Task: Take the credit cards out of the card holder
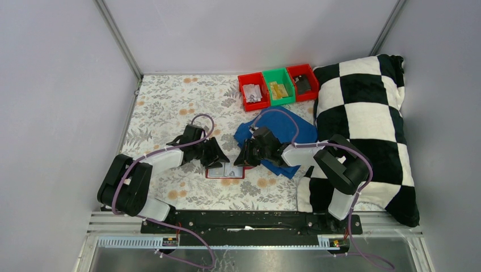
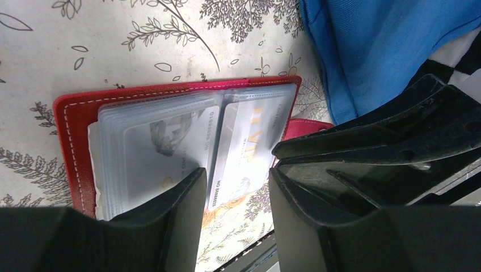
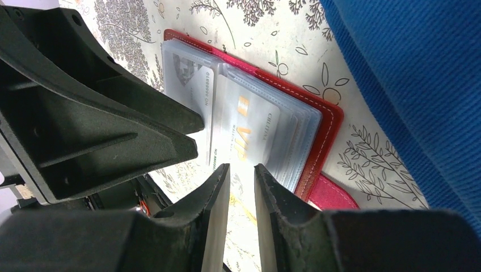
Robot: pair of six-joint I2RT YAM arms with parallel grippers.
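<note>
The red-edged card holder (image 1: 225, 178) lies spread open on the table. Clear sleeves with cards fill both of its halves. In the left wrist view a card with a picture (image 2: 170, 136) is on the left half, and a card with gold lettering (image 2: 249, 136) on the right half. My left gripper is partly open above the holder, its gap over the middle and right-hand card. Over the gold-lettered card (image 3: 249, 122) my right gripper stands open by a narrow gap. No card shows clearly gripped; whether the fingertips touch the sleeves is hard to tell.
A blue cloth (image 1: 292, 127) lies right of the holder, partly under the right arm. Red (image 1: 247, 102) and green (image 1: 286, 101) bins stand at the back. A checkered pillow (image 1: 363, 124) fills the right side. Left of the holder the table is free.
</note>
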